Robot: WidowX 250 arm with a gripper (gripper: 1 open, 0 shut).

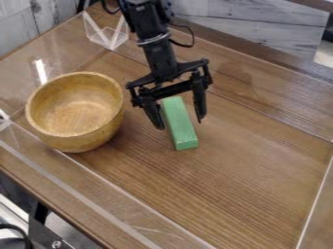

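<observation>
My black gripper [166, 104] hangs open over the middle of the wooden table, its fingers spread around the upper part of a green block [181, 131]. The block lies lengthwise on the tabletop, its lower part uncovered. Whether the fingers touch it I cannot tell.
A large tan bowl [43, 110] stands at the left, close to the gripper's left side. A clear plastic object [107, 29] is at the back left. White walls border the table. The right and front parts of the table [235, 185] are clear.
</observation>
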